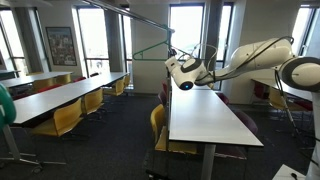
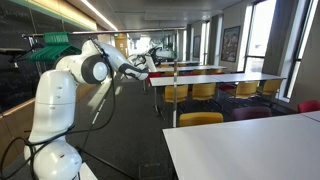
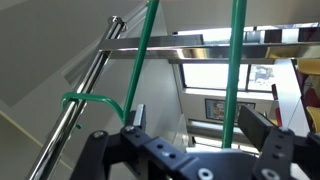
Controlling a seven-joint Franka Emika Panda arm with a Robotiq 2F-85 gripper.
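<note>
A green hanger (image 1: 152, 48) hangs from the metal rail (image 1: 140, 17) in exterior view 1. My gripper (image 1: 171, 56) is at the right end of this hanger, with its arm reaching in from the right. In the wrist view the gripper is open, its dark fingers standing well apart. One green bar (image 3: 235, 70) runs down into the space between them; another green bar (image 3: 142, 55) passes by the left finger. Whether either finger touches the green bars I cannot tell. More green hangers (image 2: 40, 50) are at the left in exterior view 2.
A metal post (image 1: 169, 100) stands close to the gripper. Long white tables (image 1: 210, 120) with yellow chairs (image 1: 158, 122) fill the room. Dark open floor (image 1: 100, 145) lies left of the post.
</note>
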